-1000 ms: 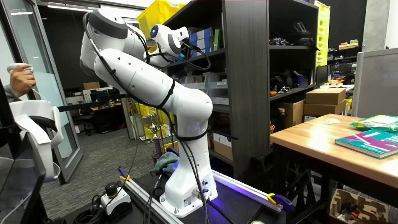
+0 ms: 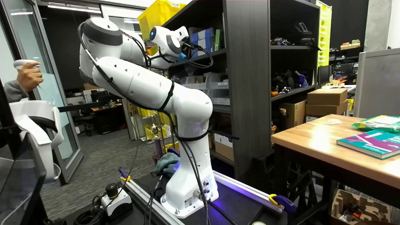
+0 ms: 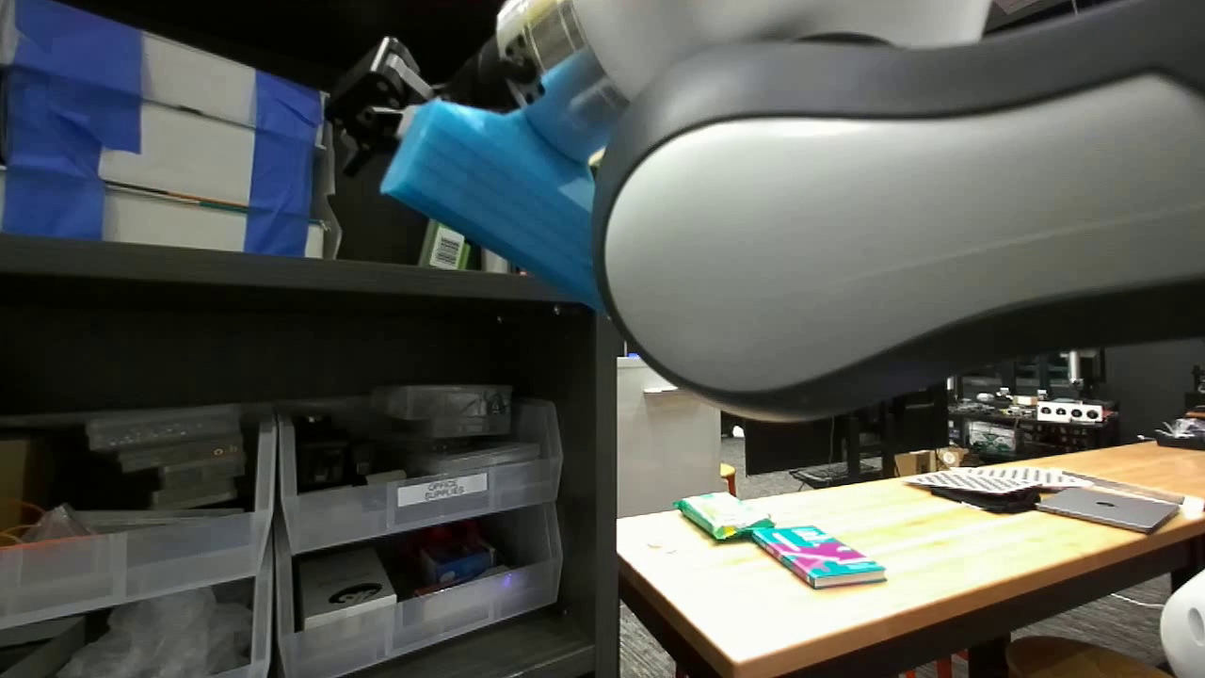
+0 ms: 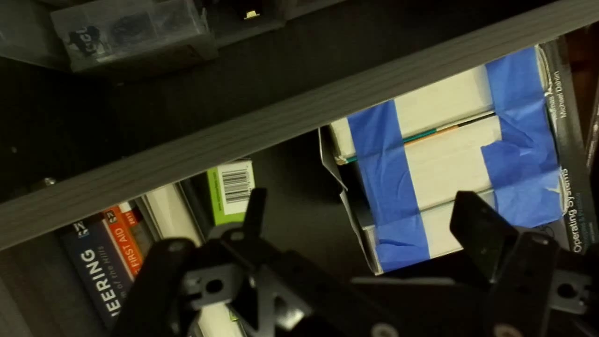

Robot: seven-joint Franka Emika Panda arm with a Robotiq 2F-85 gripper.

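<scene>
My gripper stands open at the shelf, its two fingertips wide apart in the wrist view and nothing held between them. Beyond the right finger (image 4: 477, 227) is a stack of books bound with blue tape (image 4: 449, 163). A green and white box with a barcode (image 4: 233, 188) shows just past the left finger, and upright books (image 4: 106, 264) stand farther left. In exterior view 2 the gripper (image 3: 378, 102) is to the right of the taped stack (image 3: 181, 147), with the blue block-like part (image 3: 497, 186) on the arm beside it.
The shelf board's edge (image 4: 292, 112) runs diagonally close to the gripper. Clear bins (image 3: 418, 497) fill the lower shelf. Away from the shelf, a wooden table (image 2: 315, 131) carries a teal and purple book (image 2: 371, 144) and a green packet (image 2: 380, 123).
The arm's elbow has shifted slightly left and down. Its wrist end has sunk and drawn left a little, while the shelf and table objects stay in place.
</scene>
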